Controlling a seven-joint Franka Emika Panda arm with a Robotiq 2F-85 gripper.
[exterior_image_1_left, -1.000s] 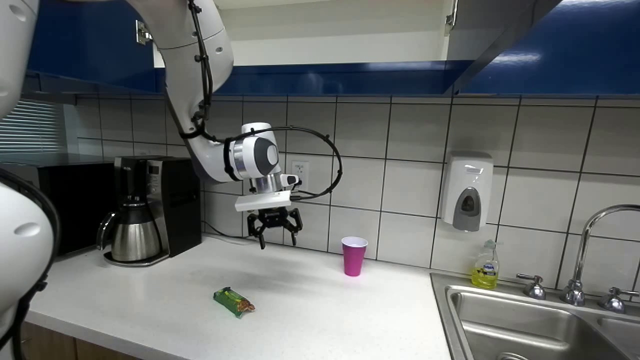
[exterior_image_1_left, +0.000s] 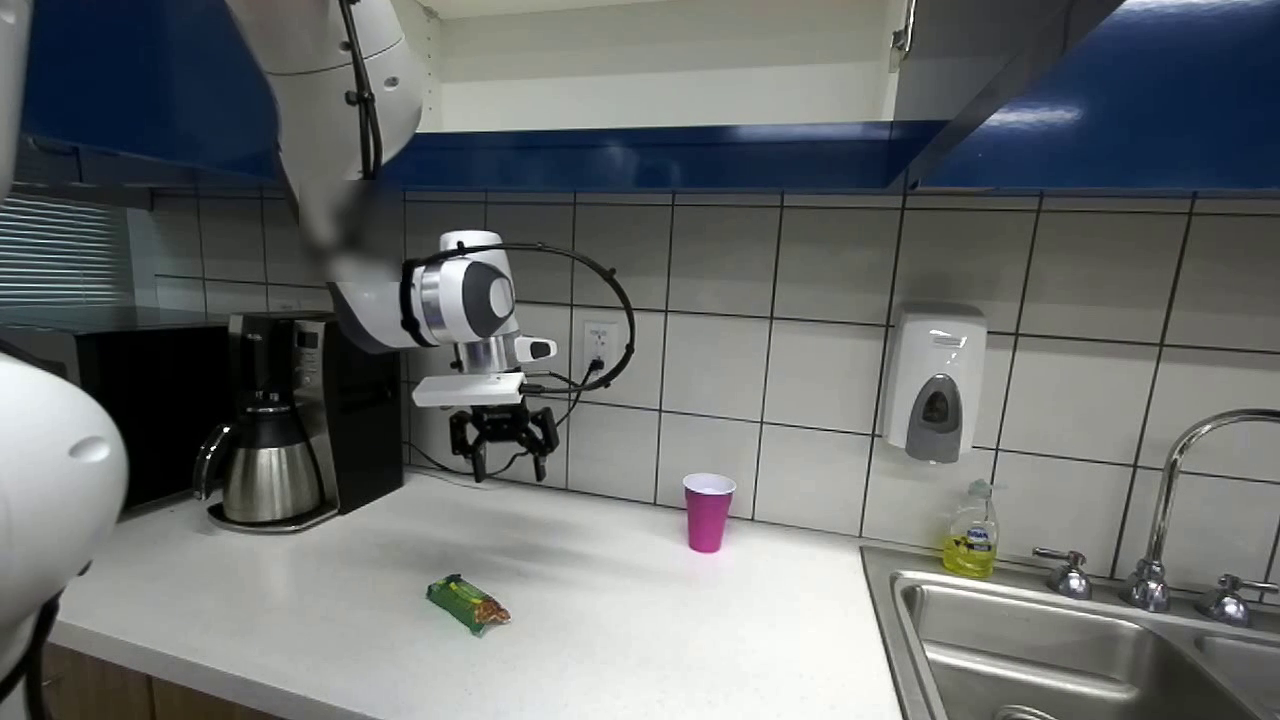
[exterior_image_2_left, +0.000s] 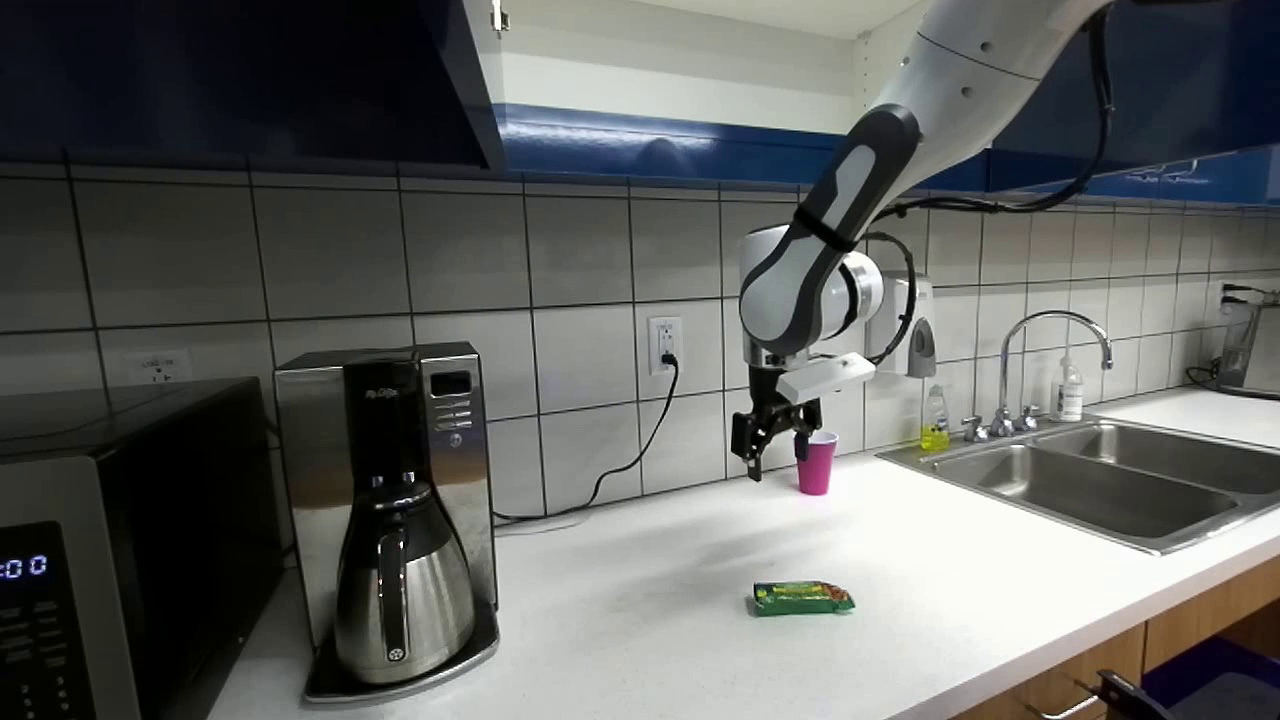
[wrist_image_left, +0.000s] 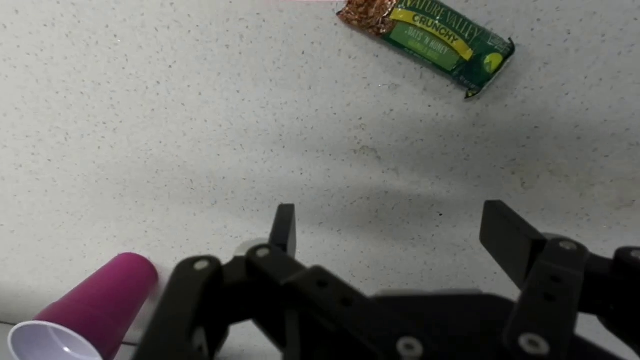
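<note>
Above the back of the counter hangs my gripper (exterior_image_1_left: 509, 470), pointing down. In the wrist view its fingers (wrist_image_left: 507, 240) stand wide apart with bare counter between them, so it is open and empty. A green granola bar in its wrapper (exterior_image_1_left: 467, 604) lies flat on the counter, toward the front; the wrist view shows the bar (wrist_image_left: 429, 39) beyond the fingertips at the top. The magenta cup (exterior_image_1_left: 708, 512) stands upright near the tiled wall, right of my gripper in exterior view 1. Its white inside (wrist_image_left: 51, 342) shows at the lower left in the wrist view.
A coffee maker (exterior_image_2_left: 396, 504) with a steel carafe stands left, beside a microwave (exterior_image_2_left: 144, 528). The sink (exterior_image_1_left: 1044, 648) and a yellow soap bottle (exterior_image_1_left: 970, 536) are at the right. Open counter (exterior_image_1_left: 600, 648) lies around the bar. Blue cabinets hang overhead.
In exterior view 1 my gripper has shifted left and slightly up, away from the cup. The bar and cup have stayed in place.
</note>
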